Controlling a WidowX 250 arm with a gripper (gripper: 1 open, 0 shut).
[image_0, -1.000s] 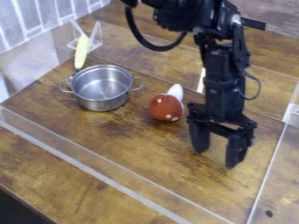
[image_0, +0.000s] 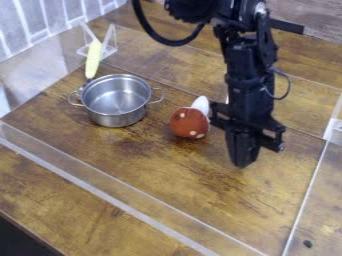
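Observation:
The black gripper (image_0: 245, 143) hangs low over the wooden table (image_0: 160, 200), right of a red-brown round object (image_0: 189, 124) with light spots. A small white object (image_0: 201, 105) lies just behind that round object. Whether the fingers are open or shut is hard to tell from this angle; nothing clearly shows between them.
A steel pot (image_0: 118, 100) with two handles stands to the left. Behind it a pale yellow object (image_0: 94, 57) rests by a clear stand near the back left. The front of the table is clear.
The gripper has risen slightly, and its fingertips look closer together than they were. The pot and the round object have stayed in place.

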